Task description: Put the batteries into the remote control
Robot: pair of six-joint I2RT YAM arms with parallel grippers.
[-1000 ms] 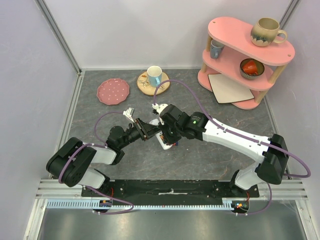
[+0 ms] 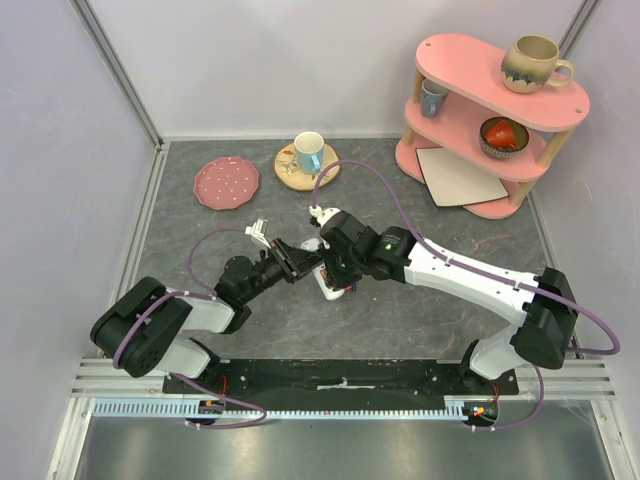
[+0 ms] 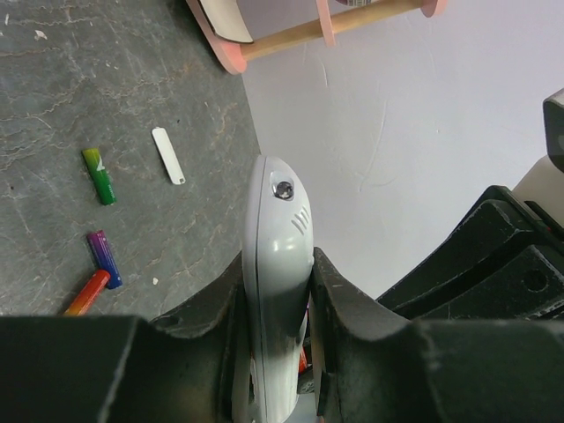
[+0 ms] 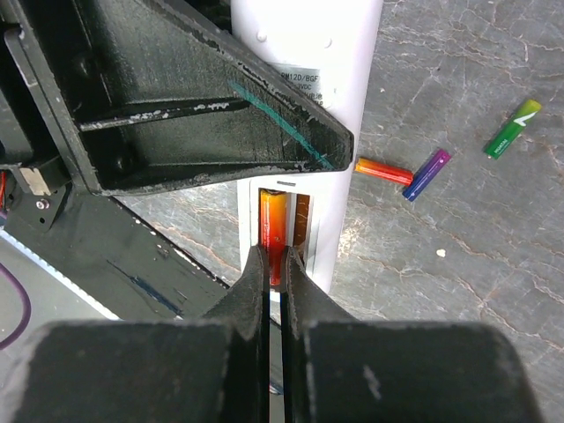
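The white remote control (image 4: 330,225) is held by my left gripper, shut across its body. Its open battery compartment faces the right wrist camera. An orange battery (image 4: 273,220) lies in the left slot of that compartment. The slot beside it shows a brownish strip (image 4: 301,218); whether that is a battery I cannot tell. My right gripper is shut, its tips over the lower end of the orange battery and covering it there. Loose on the table are an orange battery (image 4: 384,171), a purple battery (image 4: 427,174) and a green battery (image 4: 512,129).
A small white strip (image 3: 168,156) lies on the table near the green battery. Behind are a pink plate (image 2: 226,183) and a blue mug (image 2: 309,153) on a round board. A pink shelf (image 2: 470,80) stands at the back right. The front table is clear.
Both arms stay almost in place in the top view, with only a slight shift of the left arm. The remote control remains between the two grippers.
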